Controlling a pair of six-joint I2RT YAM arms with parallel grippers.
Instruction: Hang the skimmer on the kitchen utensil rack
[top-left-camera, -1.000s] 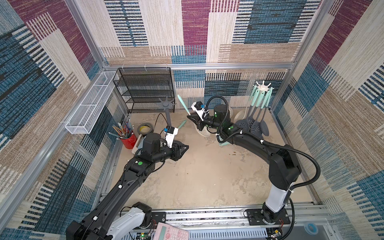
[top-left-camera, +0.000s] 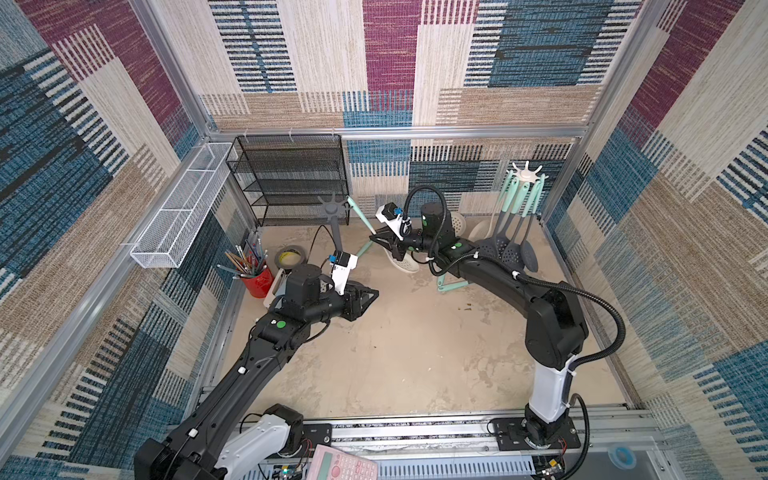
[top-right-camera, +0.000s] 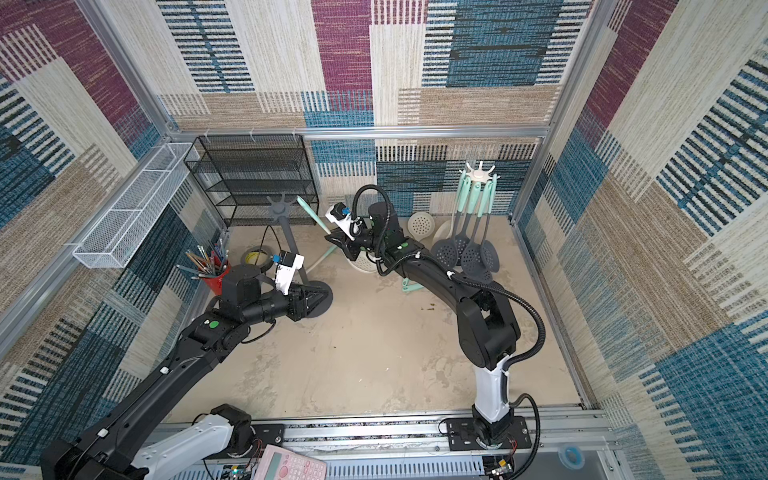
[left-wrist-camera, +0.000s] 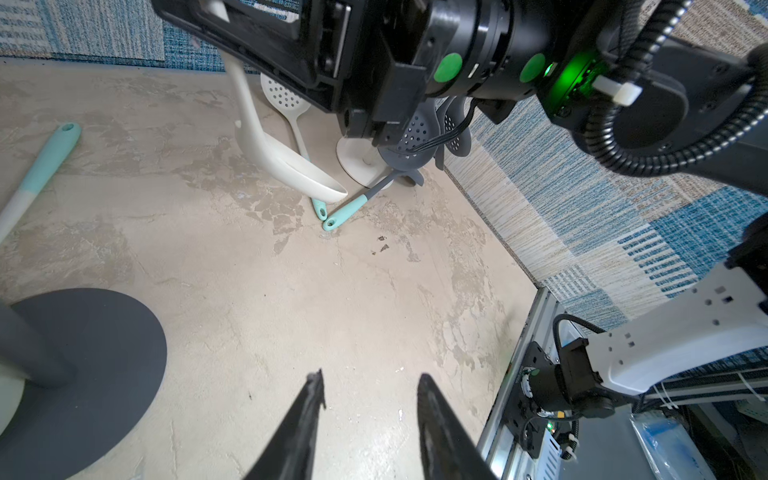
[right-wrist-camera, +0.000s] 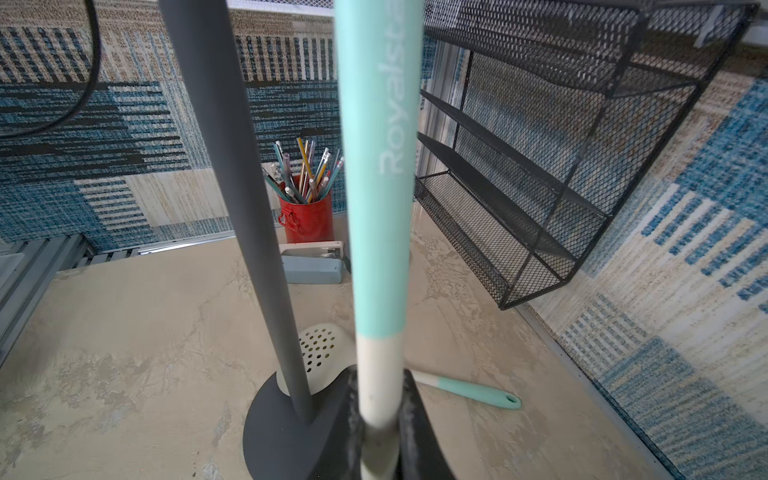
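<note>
My right gripper (top-left-camera: 382, 238) is shut on a mint-and-white utensil handle (right-wrist-camera: 376, 240), held upright near the grey rack's top arms (top-right-camera: 281, 205). The utensil's white head (left-wrist-camera: 296, 172) hangs below the gripper; whether it is perforated is not clear. In the right wrist view the grey post (right-wrist-camera: 264, 232) stands just left of the handle, on a dark round base. My left gripper (top-left-camera: 366, 297) stands open low near that base, its fingertips apart and empty. A white slotted utensil (right-wrist-camera: 324, 352) lies behind the post.
A second rack (top-left-camera: 525, 172) with hanging utensils stands at the back right. A black mesh shelf (top-left-camera: 284, 180), red pen cup (top-left-camera: 256, 281) and tape roll (top-left-camera: 289, 257) are at the left. The front middle of the table is clear.
My right gripper and the utensil moved left toward the grey rack, with the arm shifting left. The left arm is nearly unmoved.
</note>
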